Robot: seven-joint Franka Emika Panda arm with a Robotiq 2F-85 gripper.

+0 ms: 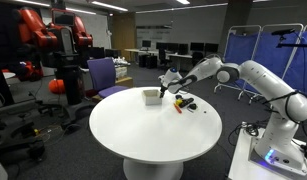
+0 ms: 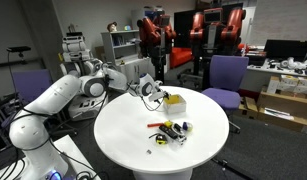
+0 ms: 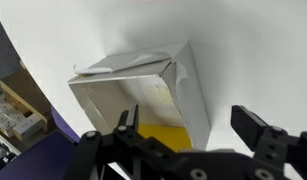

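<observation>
A white open-topped box stands on the round white table. Something yellow lies inside it, also visible from the other side in exterior view 2. My gripper is open, its dark fingers well apart at the bottom of the wrist view. Nothing shows held between them. The near wall of the box passes through the gap between the fingers in that picture. From outside, the gripper appears close beside the box; whether it touches is too small to tell.
Several small items lie on the table in front of the box, among them a red-orange one and dark ones. The near part of the round table is bare. A purple chair stands behind the table.
</observation>
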